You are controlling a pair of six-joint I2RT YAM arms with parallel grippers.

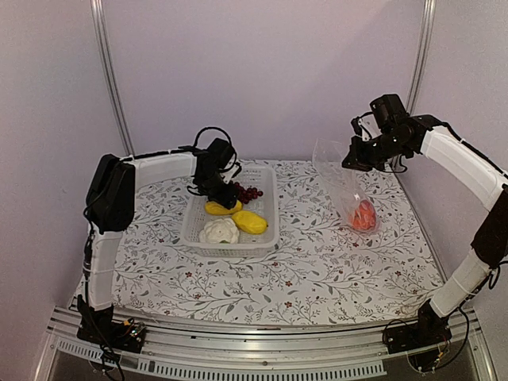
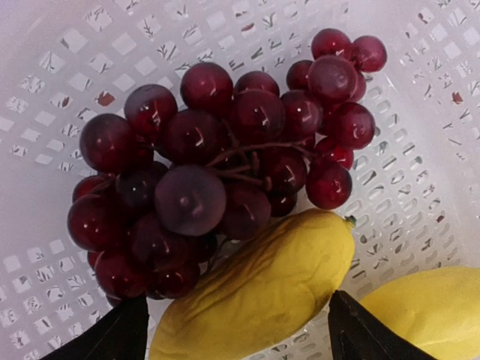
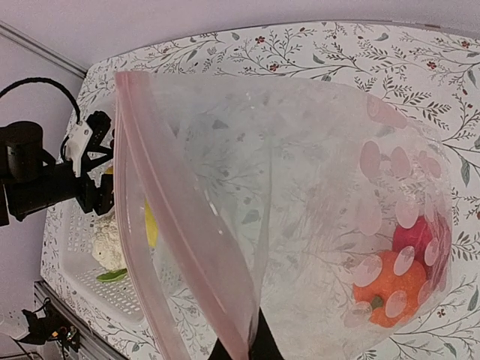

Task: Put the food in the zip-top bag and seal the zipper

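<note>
My left gripper (image 1: pixel 225 195) is low in the white basket (image 1: pixel 267 206), fingers apart on either side of a yellow squash (image 2: pixel 251 289), beside red grapes (image 2: pixel 191 136). A second yellow piece (image 1: pixel 251 222) and a cauliflower (image 1: pixel 218 231) lie nearer the front. My right gripper is shut on the zip top bag (image 3: pixel 187 217) by its pink zipper edge. The bag hangs upright at the right, with an orange pepper-like item (image 3: pixel 397 285) and a red item (image 3: pixel 411 232) in its bottom.
The patterned table (image 1: pixel 309 282) is clear in front and between basket and bag. Walls stand behind and at both sides.
</note>
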